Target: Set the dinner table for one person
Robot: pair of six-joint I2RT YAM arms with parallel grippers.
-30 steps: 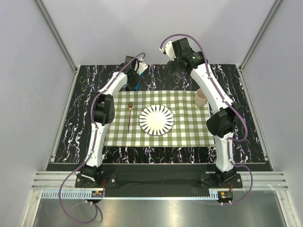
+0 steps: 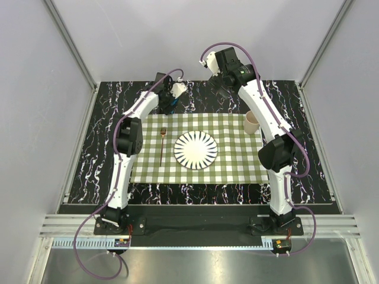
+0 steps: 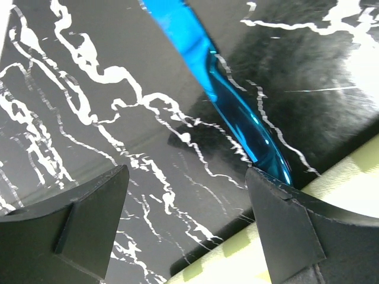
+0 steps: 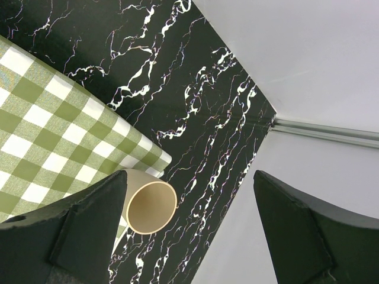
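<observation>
A checkered green-and-white placemat carries a white plate with dark radial marks and, left of it, a copper-coloured fork. The beige cup stands at its upper right; the right wrist view shows the cup with its mouth visible. Behind the mat lies a long blue utensil, partly covered by the left arm from above; its kind is unclear. Over it, my left gripper is open, the utensil's near end close to the right-hand fingertip. My right gripper hangs open and empty behind the mat.
The black marbled table is bare along its left side. White walls close in the back and sides. Between the plate and the cup the mat is free.
The left gripper has turned slightly and shifted a little over the blue utensil. My right arm, the plate, fork and cup have stayed put.
</observation>
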